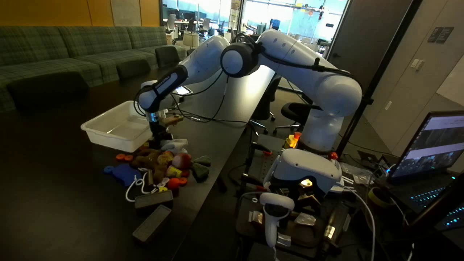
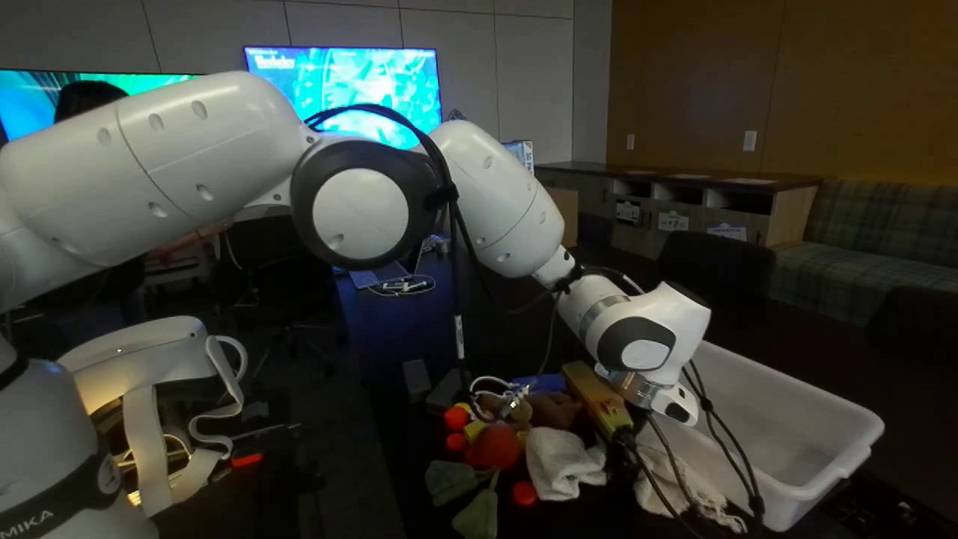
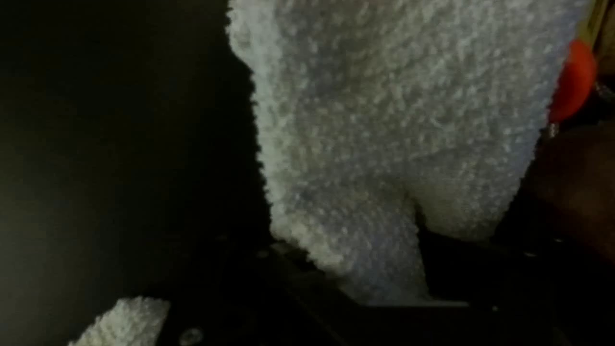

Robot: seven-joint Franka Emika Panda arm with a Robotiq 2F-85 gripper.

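Note:
A fuzzy white cloth point(image 3: 392, 115) fills the middle of the wrist view, bunched between the dark fingers. My gripper point(image 1: 160, 137) is shut on it, low over the table beside the white bin. In exterior view 2 the cloth point(image 2: 561, 463) shows on one side of the gripper, and whitish fabric point(image 2: 673, 485) lies on its other side, by the bin. The cloth rests against a pile of toys: a brown plush point(image 1: 150, 158), a red ball point(image 1: 181, 161) and a blue piece point(image 1: 126, 173). The fingertips themselves are mostly hidden.
An empty white bin point(image 1: 102, 135) stands right beside the gripper. Green fabric pieces point(image 1: 201, 169), a white cord point(image 1: 130, 191) and two grey blocks point(image 1: 152, 223) lie round the pile. Bare table stretches to the left; its edge runs close on the right.

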